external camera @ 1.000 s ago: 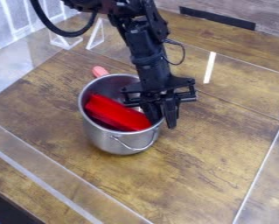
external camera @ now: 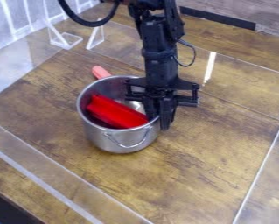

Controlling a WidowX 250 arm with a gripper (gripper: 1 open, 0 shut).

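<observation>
A steel pot (external camera: pixel 114 136) stands on the wooden table, holding a red block (external camera: pixel 114 111) that lies slanted inside it. My black gripper (external camera: pixel 160 112) is down at the pot's right rim, partly over it. Its fingertips are small and dark here, so whether anything is between them cannot be seen clearly. A pink object (external camera: pixel 101 72) shows behind the pot at the upper left.
The wooden table (external camera: pixel 212 175) is clear to the right and in front. Clear plastic pieces and a pale rail stand at the back left.
The arm has become more upright, with the gripper staying at the pot's right rim. The red block has shifted slightly within the pot.
</observation>
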